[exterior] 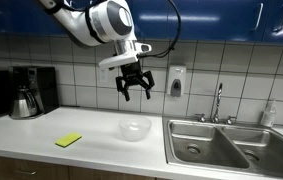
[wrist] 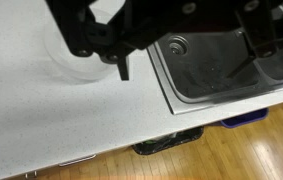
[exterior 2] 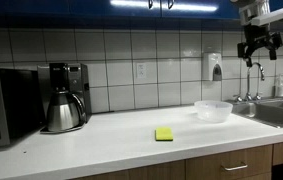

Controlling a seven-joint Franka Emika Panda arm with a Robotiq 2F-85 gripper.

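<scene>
My gripper (exterior: pixel 137 98) hangs high above the counter, open, with nothing seen between its fingers. Below it in exterior view 1, a clear, whitish plastic bowl (exterior: pixel 135 128) rests on the counter beside the sink. On the counter's left half lies a flat yellow block (exterior: pixel 68 140), possibly a sponge. Exterior view 2 shows the same yellow block (exterior 2: pixel 163 134) nearer the front edge, with the bowl (exterior 2: pixel 213 112) behind it to the right. In the wrist view the bowl (wrist: pixel 66 62) is partly covered by the dark gripper parts.
A double steel sink (exterior: pixel 216 150) with a faucet (exterior: pixel 218 100) takes up the right side. At the left stand a coffee maker (exterior 2: pixel 69 95) and a microwave (exterior 2: pixel 6 105). Blue cabinets (exterior: pixel 221 20) hang overhead. A soap dispenser (exterior: pixel 176 81) is on the wall. Much of the middle counter is bare.
</scene>
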